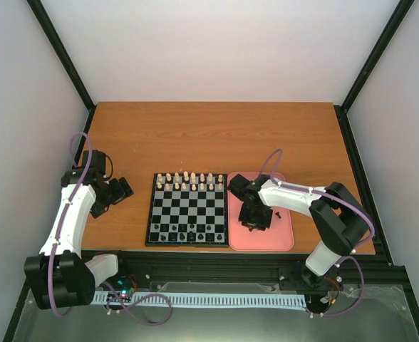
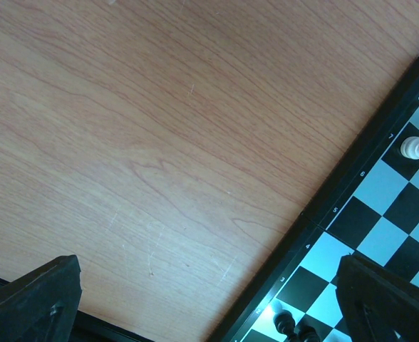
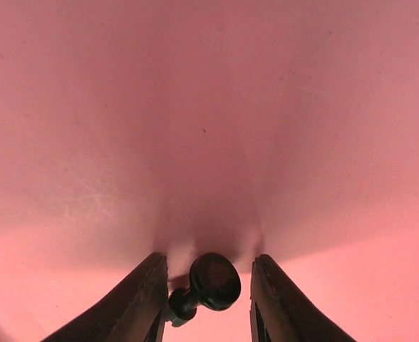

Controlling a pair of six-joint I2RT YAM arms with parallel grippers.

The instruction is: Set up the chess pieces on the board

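Observation:
The chessboard (image 1: 187, 208) holds white pieces along its far rows and black pieces along its near rows. On the pink tray (image 1: 281, 236) beside it, my right gripper (image 1: 254, 224) is low over a small black chess piece (image 3: 215, 281) lying on its side. In the right wrist view the right gripper is part open, a finger on either side of that piece. Another small dark piece (image 1: 278, 214) lies to the right. My left gripper (image 1: 117, 196) stands open left of the board (image 2: 309, 231), nothing between its fingers.
The wooden table (image 1: 209, 132) is bare behind the board and tray and between the left gripper and the board. A dark frame rail (image 1: 195, 260) runs along the near edge, with walls at both sides.

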